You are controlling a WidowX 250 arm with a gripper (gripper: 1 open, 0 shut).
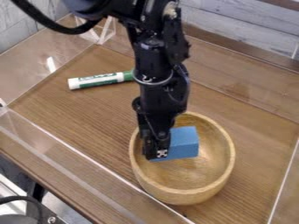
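A black robot gripper (162, 142) reaches down from the top into a wooden bowl (193, 186) at the lower middle of the camera view. It is shut on a blue block (183, 141), which sits inside the bowl, partly hidden behind the fingers. The arm covers the back left part of the bowl.
A white and green marker (96, 80) lies on the wooden surface at the back left. Bare wood (82, 118) stretches left of the bowl and to its right. Clear side walls and a white plank wall border the area.
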